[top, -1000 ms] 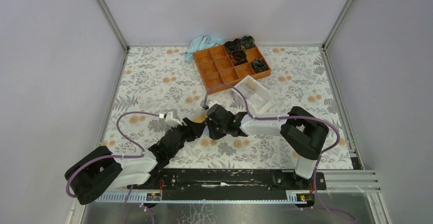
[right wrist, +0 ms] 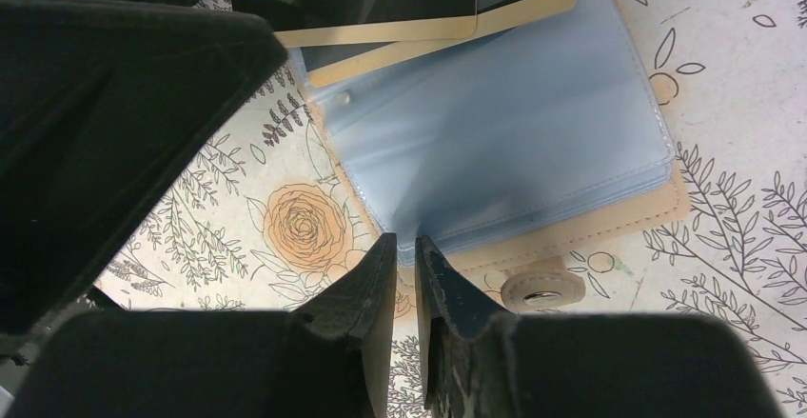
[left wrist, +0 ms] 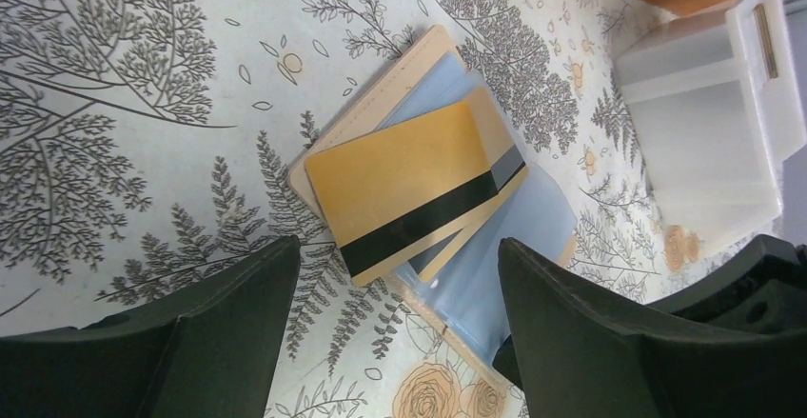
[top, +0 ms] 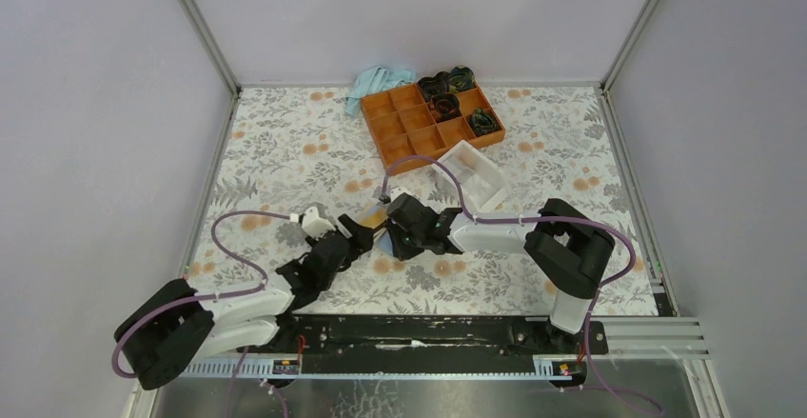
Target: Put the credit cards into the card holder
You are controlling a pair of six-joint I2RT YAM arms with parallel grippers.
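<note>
The open card holder (left wrist: 538, 218), pale blue inside with a beige edge, lies flat on the table. Two gold cards with dark stripes overlap on its left part; the upper gold card (left wrist: 400, 180) covers much of the lower card (left wrist: 500, 137). My left gripper stands open with the cards ahead of its fingers, nothing between them. In the right wrist view, my right gripper has its fingertips close together with a narrow gap, at the holder's near corner. Whether the holder's edge lies in that gap is hard to see.
A translucent white box (top: 473, 176) stands behind the right gripper. Beyond it is a brown compartment tray (top: 404, 126) with dark coiled items, beside a light blue cloth (top: 378, 81). The table's right side is mostly clear.
My left gripper has shifted slightly left, away from the right gripper, and has turned somewhat. The right arm has stayed almost still at the holder.
</note>
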